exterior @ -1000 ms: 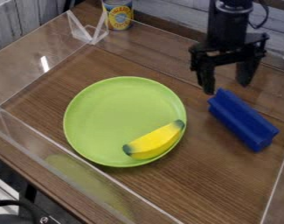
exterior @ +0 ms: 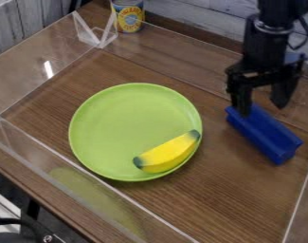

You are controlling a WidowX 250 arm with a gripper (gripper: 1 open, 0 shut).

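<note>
My black gripper (exterior: 262,87) hangs at the right, its fingers open above the upper end of a long blue block (exterior: 267,135) lying on the wooden table. Whether a fingertip touches the block I cannot tell. A yellow banana (exterior: 167,152) rests on the lower right of a green plate (exterior: 113,119).
A can (exterior: 127,13) and a clear plastic object (exterior: 98,28) stand at the back left. A pale wall runs behind at the upper right. The wooden table (exterior: 169,66) is bare between plate and back. A clear edge runs along the lower left.
The gripper has moved right and toward the viewer, coming lower over the blue block. The block, plate and banana look unmoved.
</note>
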